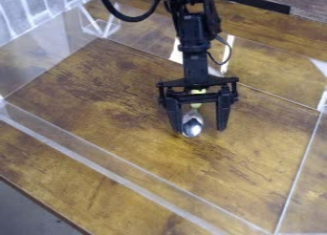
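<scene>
A spoon with a shiny metal bowl [192, 127] and a pale green handle lies on the wooden table [102, 143] near the middle of the camera view. My black gripper [197, 123] is low over the spoon, its fingers apart on either side of it. The gripper body hides most of the handle.
Clear plastic walls border the work area on the left and along the front. A black bar lies behind the arm at the back. The table around the spoon is clear.
</scene>
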